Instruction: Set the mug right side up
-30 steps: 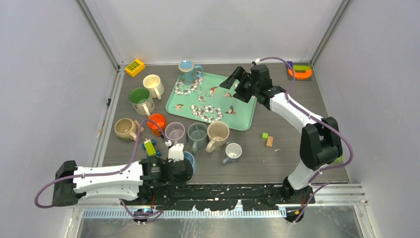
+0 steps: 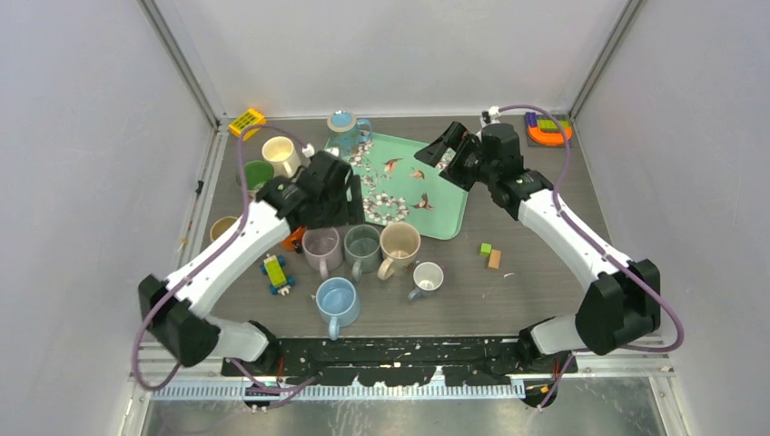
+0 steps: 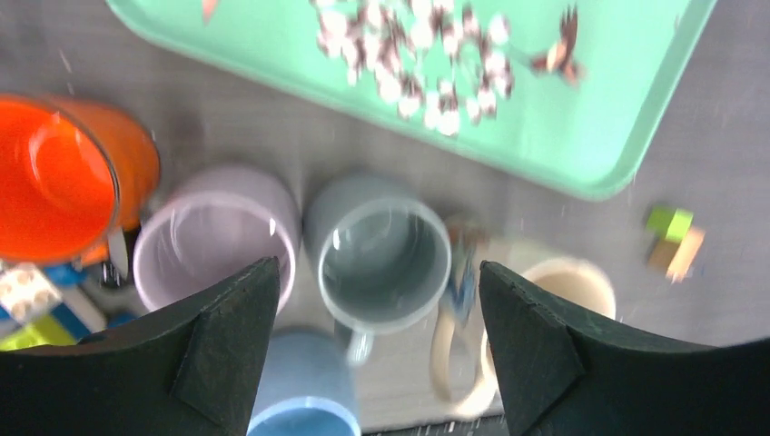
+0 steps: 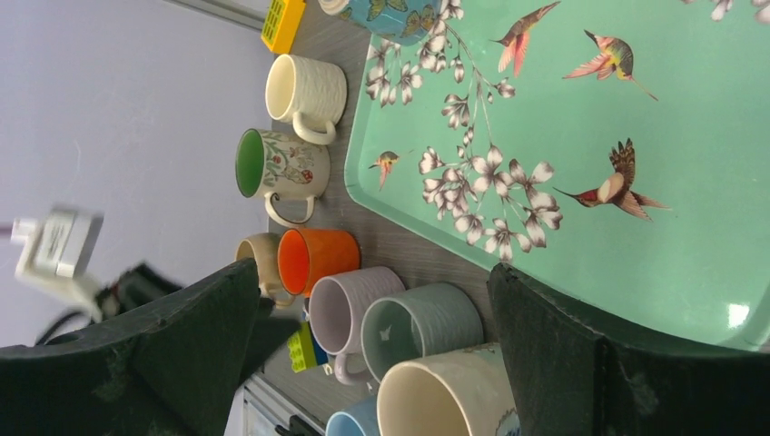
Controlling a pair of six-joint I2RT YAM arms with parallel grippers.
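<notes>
A blue mug (image 2: 345, 127) on the back left of the green tray (image 2: 440, 213) shows its base upward, so it appears upside down; in the right wrist view part of it (image 4: 390, 18) shows at the top. My left gripper (image 2: 336, 200) is over the tray's near-left edge, above the row of upright mugs; in the blurred left wrist view its fingers stand apart with nothing between them. My right gripper (image 2: 440, 154) stands open over the tray's right part, empty.
Mugs crowd the left and front: orange (image 3: 127, 163), lilac (image 2: 321, 245), grey (image 2: 362, 245), beige (image 2: 400, 243), light blue (image 2: 337, 300), white (image 2: 427, 277). Small blocks (image 2: 493, 259) lie on the right, where the table is mostly clear.
My left arm has swung up from the front edge to over the tray and mug row. My right arm has shifted slightly rightward.
</notes>
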